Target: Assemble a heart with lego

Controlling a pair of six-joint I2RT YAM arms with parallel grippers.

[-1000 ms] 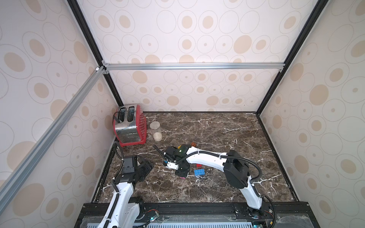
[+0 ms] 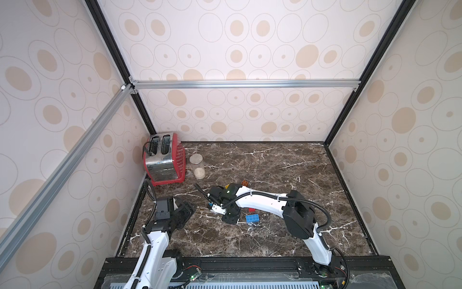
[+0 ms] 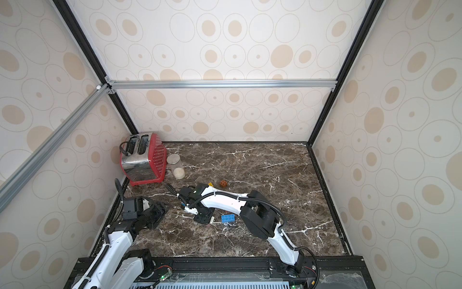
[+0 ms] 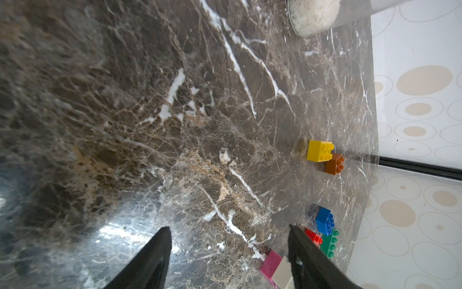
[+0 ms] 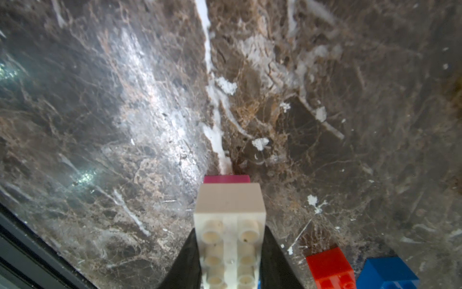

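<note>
In the right wrist view my right gripper is shut on a cream-white studded brick (image 5: 230, 200). A pink brick (image 5: 226, 178) shows just beyond its far end; whether the two are joined cannot be told. The left wrist view also has the pink brick (image 4: 271, 264) against the white brick (image 4: 283, 273), partly behind a left finger. My left gripper stands open over bare counter, fingers wide apart with nothing between them. A light blue brick (image 2: 252, 218) lies by the right arm, a red brick (image 5: 330, 265) and dark blue brick (image 5: 387, 272) nearby.
Yellow brick (image 4: 319, 150) and brown brick (image 4: 334, 163) lie together farther back; a green brick (image 4: 329, 243) sits by the red and blue ones. A red toaster (image 2: 164, 159) and a clear jar (image 2: 198, 172) occupy the back left. The right side is free.
A bit of pink beside the right gripper, seen one second ago in the top left view, is now hidden there. The right gripper shifted only slightly; the left arm looks nearly still.
</note>
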